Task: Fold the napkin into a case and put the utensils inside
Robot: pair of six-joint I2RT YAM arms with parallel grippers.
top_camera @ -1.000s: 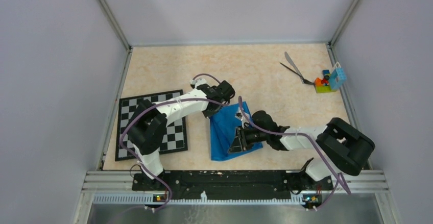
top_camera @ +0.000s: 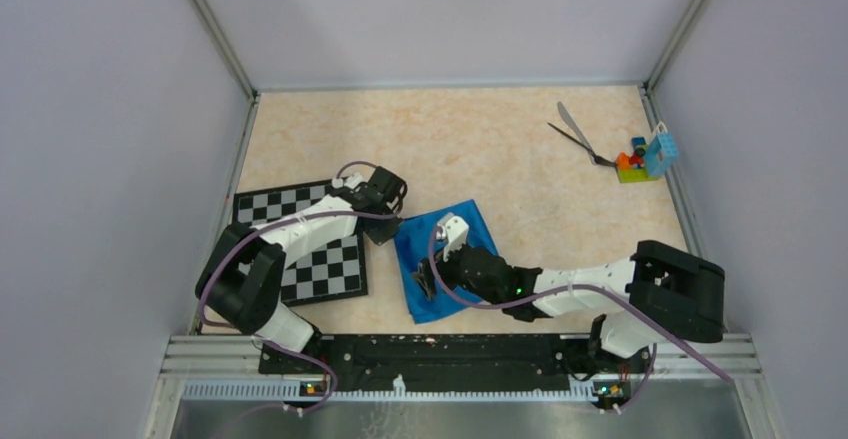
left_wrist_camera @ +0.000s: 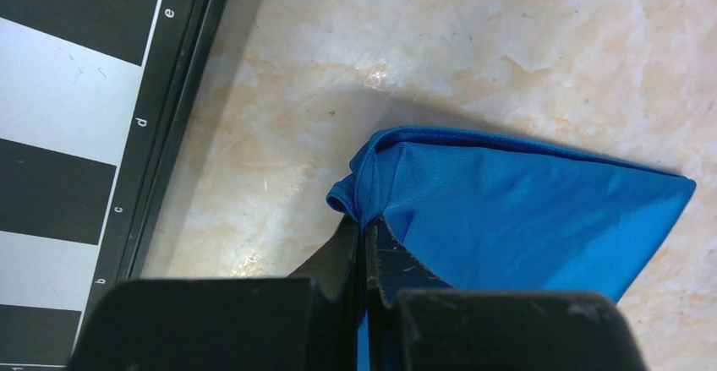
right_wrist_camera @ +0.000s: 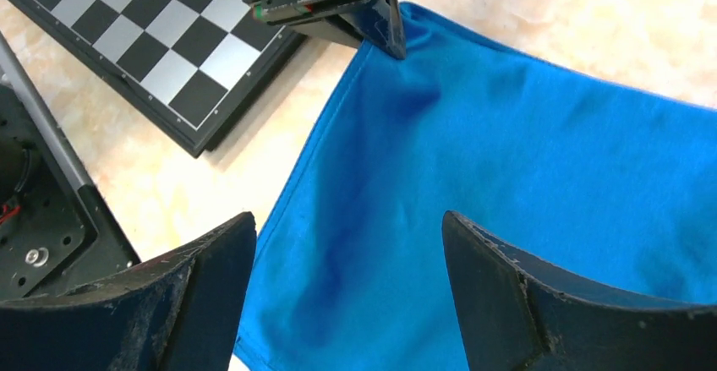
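The blue napkin point(top_camera: 463, 216) lies on the table in front of both arms, with a folded edge along its far side. In the left wrist view, my left gripper is shut on the napkin's point(left_wrist_camera: 524, 210) far-left corner, where the cloth is bunched and slightly raised. My right gripper point(top_camera: 425, 277) hangs over the napkin's near part. Its fingers point(right_wrist_camera: 182, 291) stand wide apart in the right wrist view, with only napkin point(right_wrist_camera: 380, 185) showing below the gap. The utensils, a knife point(top_camera: 572, 124) and a dark, slim utensil point(top_camera: 582, 145), lie crossed at the far right.
A chessboard point(top_camera: 318, 277) is on the left, partly beneath the left arm, its edge close to the napkin. Coloured toy blocks point(top_camera: 632, 161) and a light blue box point(top_camera: 661, 152) stand at the right wall. Bare table spans the far middle.
My left gripper has shifted left, and the napkin's far-left corner has moved with it. The right gripper moved left over the napkin. The utensils have not moved.
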